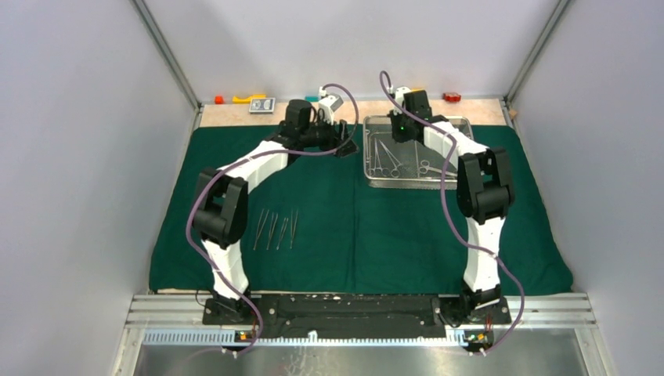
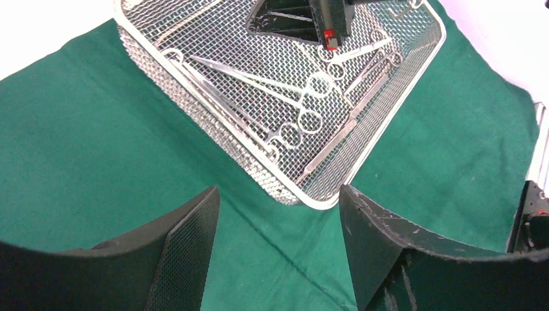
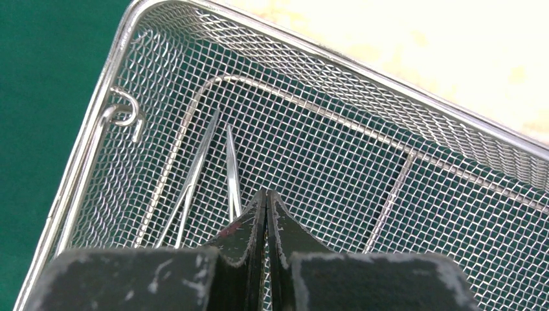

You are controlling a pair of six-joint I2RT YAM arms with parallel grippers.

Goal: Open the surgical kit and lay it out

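The wire mesh tray (image 1: 403, 184) stands at the back right of the green cloth, with several steel instruments inside. At its left end lie a ring-handled pair of scissors or clamp (image 2: 278, 94) and, beside it, another ringed instrument (image 2: 226, 103) along the wall. A scalpel-like handle (image 2: 333, 146) rests by the end wall. My left gripper stands open just left of the tray, nothing between its fingers. Over the tray's inside, my right gripper is shut, with no instrument visible between its tips; two pointed instrument tips (image 3: 232, 155) show just beyond it.
Several slim instruments (image 1: 274, 230) lie in a row on the cloth (image 1: 313, 270) at front left. The cloth's front middle and right are clear. A small clock-like device (image 1: 262, 105) sits on the back ledge. The tray's raised rim (image 3: 362, 72) surrounds the instruments.
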